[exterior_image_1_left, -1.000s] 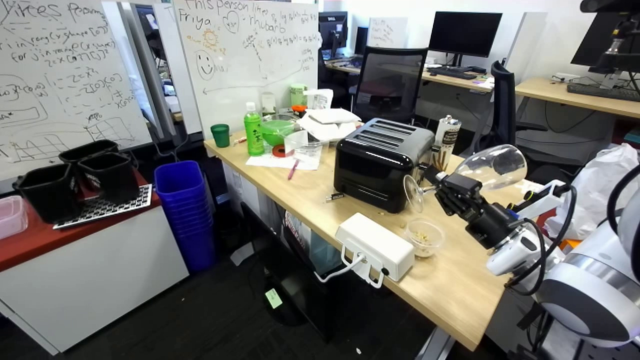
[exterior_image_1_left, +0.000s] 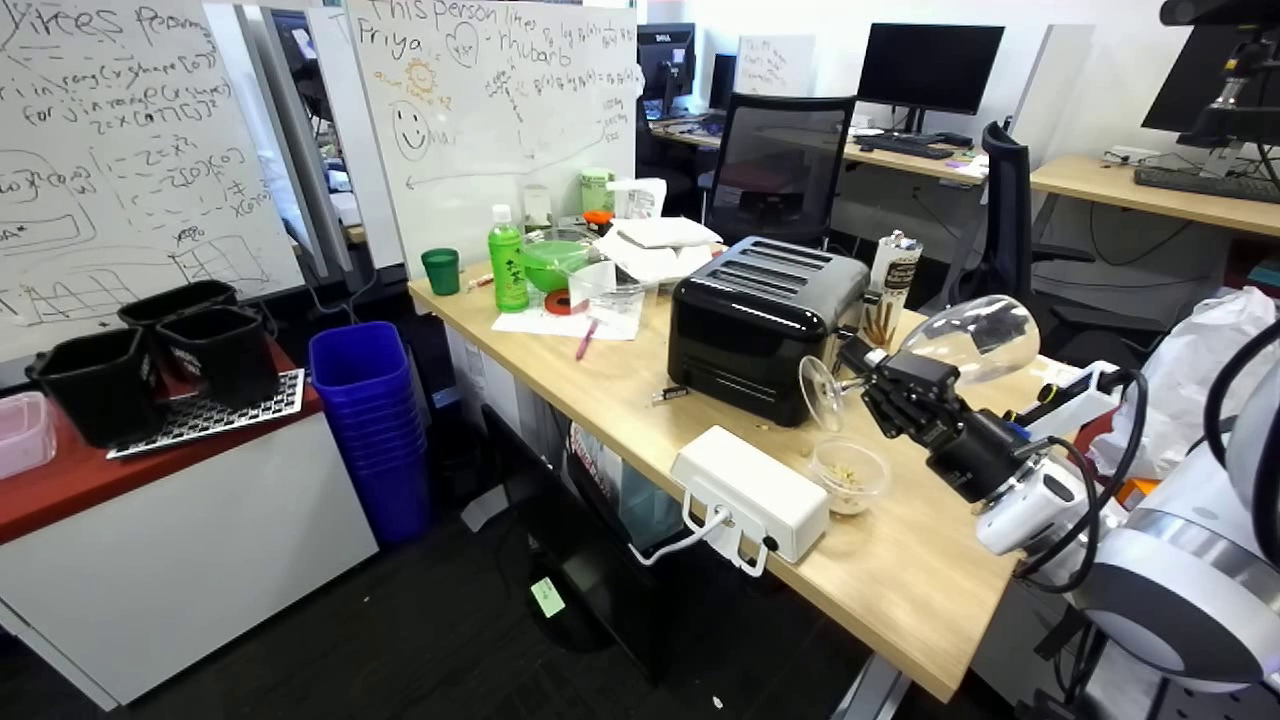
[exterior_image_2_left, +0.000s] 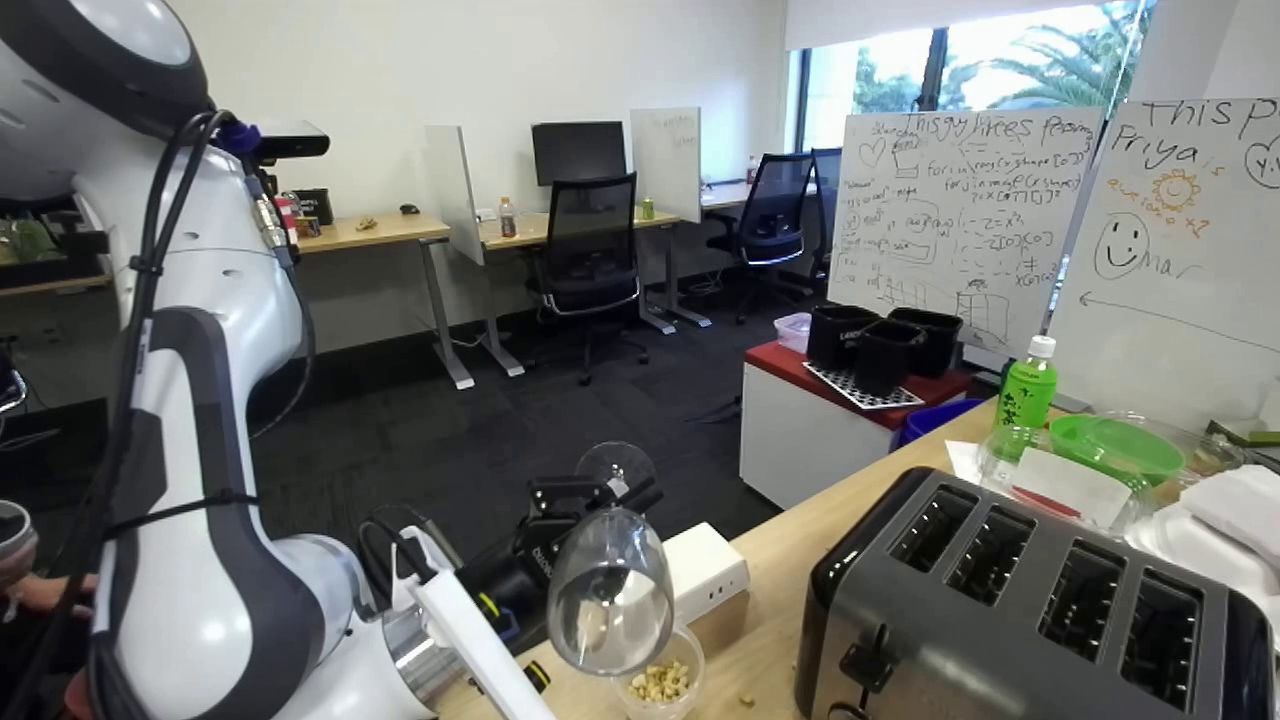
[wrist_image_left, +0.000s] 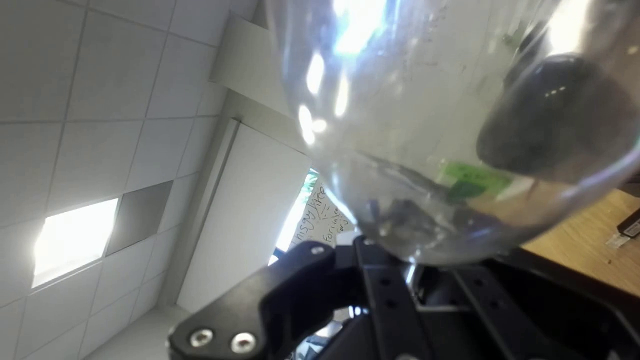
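My gripper (exterior_image_1_left: 890, 386) is shut on the stem of a clear wine glass (exterior_image_1_left: 978, 340), held above the table. The glass lies tipped over on its side, its round foot (exterior_image_1_left: 822, 394) on one side of the fingers and its bowl on the other. In the second exterior view the bowl (exterior_image_2_left: 612, 590) shows in front of the gripper (exterior_image_2_left: 596, 494) and looks empty. It fills the upper right of the wrist view, where the bowl (wrist_image_left: 444, 120) rises out of the fingers. Below the gripper stands a clear tub (exterior_image_1_left: 849, 476) with yellowish bits (exterior_image_2_left: 660, 683) in it.
A black toaster (exterior_image_1_left: 762, 330) stands close beside the glass's foot. At the table's edge sits a white box (exterior_image_1_left: 752, 492) with a cable. A green bottle (exterior_image_1_left: 507, 264), bowls and papers crowd the far end. Bare tabletop (exterior_image_1_left: 918, 570) lies at the near right.
The glass has shifted slightly left in the first exterior view, its foot a little lower, as the gripper moved with it. The tub, toaster and white box stay where they were.
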